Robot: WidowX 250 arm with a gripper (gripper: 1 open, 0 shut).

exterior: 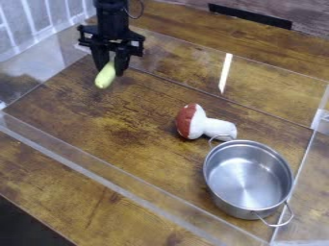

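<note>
At the upper left of the camera view my black gripper (111, 52) is shut on a pale yellow-green elongated object (106, 75), which hangs tilted below it over the wooden surface. A red and white mushroom-shaped toy (197, 123) lies on its side right of the middle. A steel pot (241, 166) with wire handles stands at the lower right.
Clear low walls (103, 162) enclose the wooden work surface (90, 120). The left and middle of that surface are bare.
</note>
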